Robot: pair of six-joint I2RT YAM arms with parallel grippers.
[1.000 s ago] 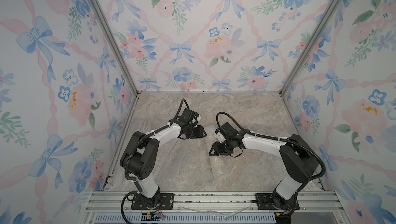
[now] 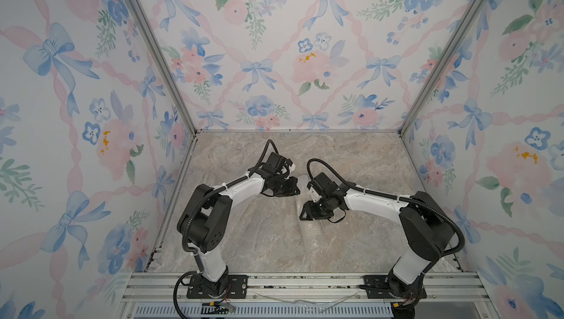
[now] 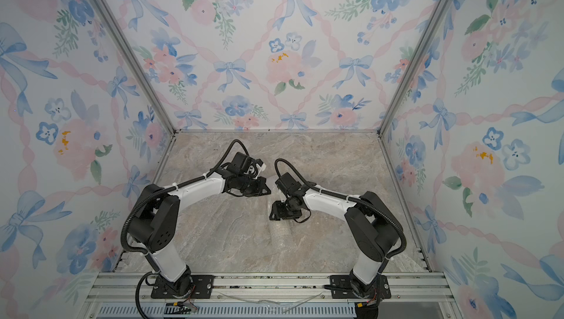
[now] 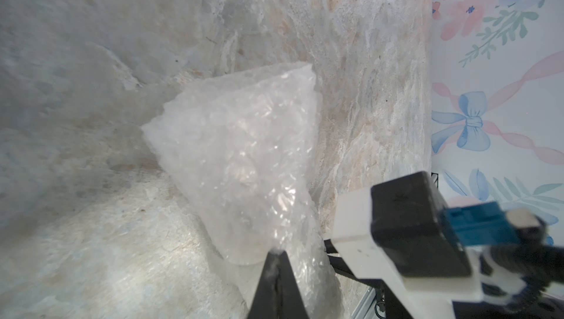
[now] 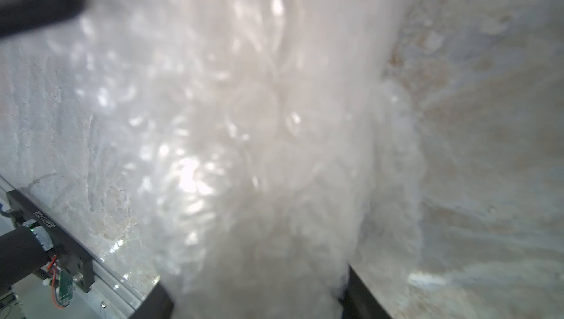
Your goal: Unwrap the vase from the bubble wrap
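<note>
The bubble-wrapped bundle is a long translucent roll on the stone-look tabletop, running from the front toward the back. Any vase inside is hidden. Its far end is a loose, flattened flap of bubble wrap in the left wrist view. My left gripper is shut, its fingertips over the wrap just in front of that flap; nothing shows between them, and contact is unclear. In the right wrist view, my right gripper is open, its fingers on either side of the roll, with bubble wrap filling the space between.
Both arms crowd the table's middle, and the two grippers are close together. Bare tabletop lies left, right and behind the bundle. An aluminium rail borders the front, and floral walls enclose the other sides.
The right gripper has barely shifted, and the roll lies in much the same place.
</note>
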